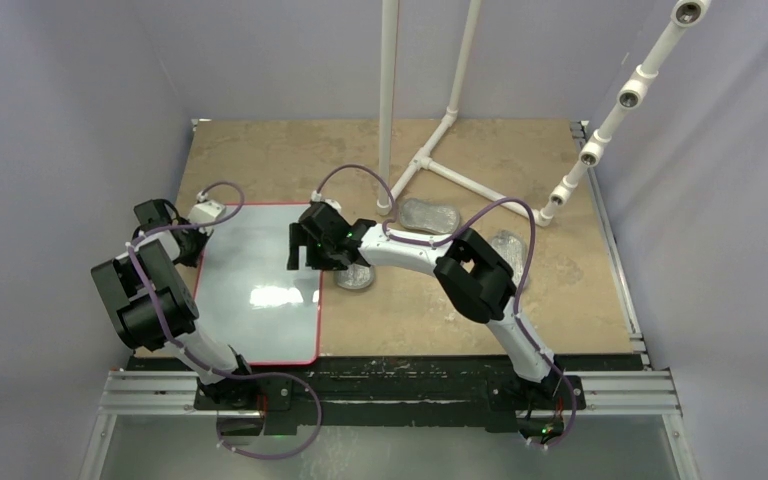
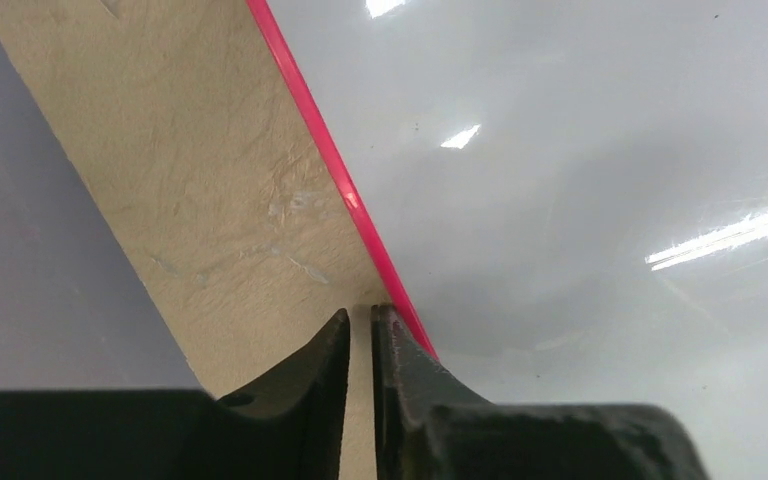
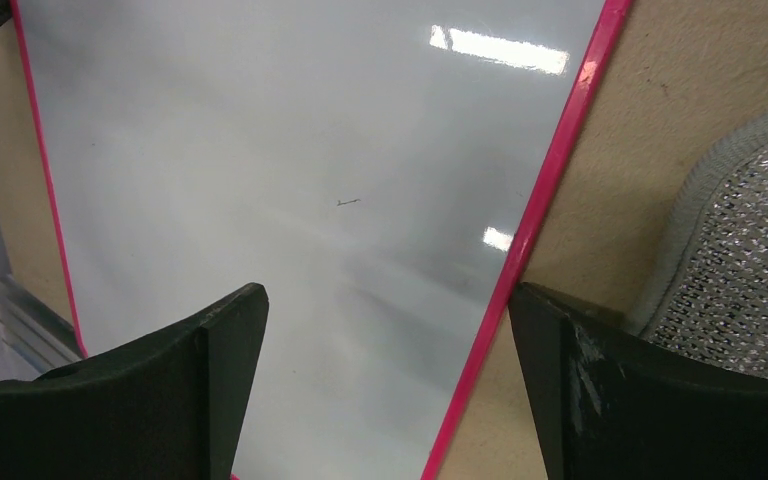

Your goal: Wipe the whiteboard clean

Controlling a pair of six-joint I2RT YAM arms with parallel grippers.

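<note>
The whiteboard (image 1: 245,265), framed in red, lies flat on the table; a short dark mark (image 3: 349,202) shows on it in the right wrist view. At its left edge is my left gripper, open by only a narrow gap. Table shows between those fingers, and the red rim (image 2: 360,215) runs along the outer side of the right-hand finger. My right gripper is wide open over the board's right side, nothing held. Its right-hand finger (image 3: 570,350) appears against the red rim there. No eraser can be made out.
A grey mesh pad (image 3: 750,260) lies just right of the board; similar silvery pads (image 1: 430,215) lie farther right. White pipes (image 1: 475,187) stand at the back. Bare table (image 1: 400,320) is free at front centre.
</note>
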